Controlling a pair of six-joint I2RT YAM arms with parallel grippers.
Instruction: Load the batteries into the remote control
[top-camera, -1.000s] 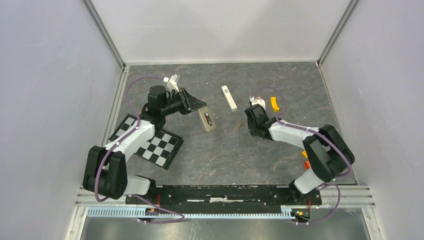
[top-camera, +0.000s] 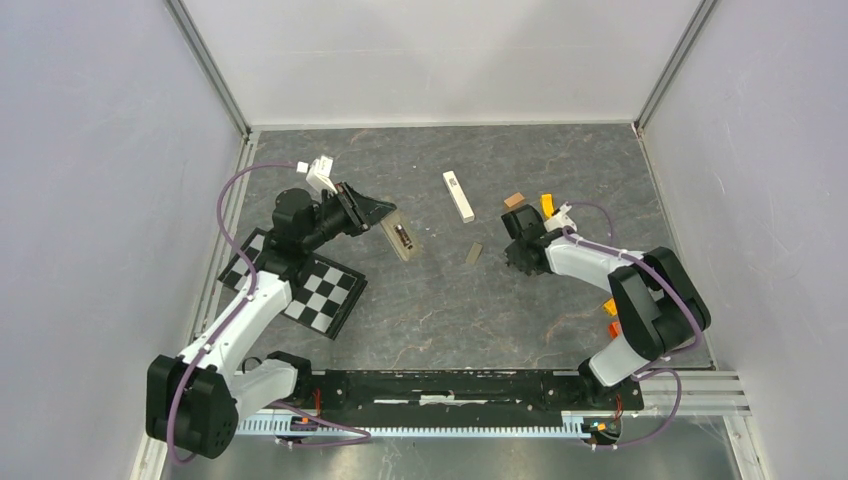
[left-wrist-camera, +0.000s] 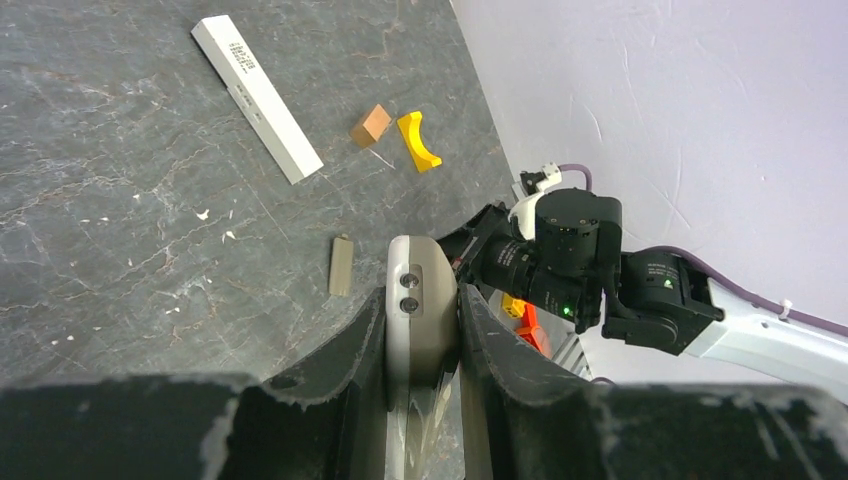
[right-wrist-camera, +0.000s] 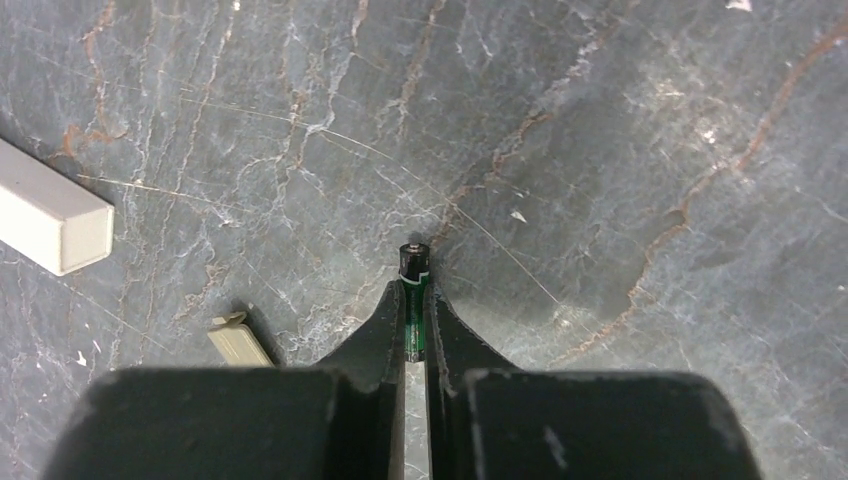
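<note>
The beige remote control (top-camera: 398, 231) is held over the mat, its open battery bay facing up with a dark battery (top-camera: 404, 237) inside. My left gripper (top-camera: 384, 212) is shut on the remote; in the left wrist view the remote's rounded end (left-wrist-camera: 420, 270) sticks out between the fingers. Low over the mat, my right gripper (top-camera: 513, 258) has its fingers close on both sides of a black and green battery (right-wrist-camera: 414, 264). Whether they press on it cannot be told. A small beige battery cover (top-camera: 474, 253) lies left of the right gripper.
A long white box (top-camera: 458, 196) lies behind the cover, with a brown block (top-camera: 514, 201) and a yellow arch (top-camera: 547, 205) to its right. A checkered board (top-camera: 320, 296) sits under the left arm. The front middle of the mat is clear.
My left gripper has drawn left with the remote, which is turned slightly. The right gripper has shifted a little right, its wrist rotating clockwise, staying low.
</note>
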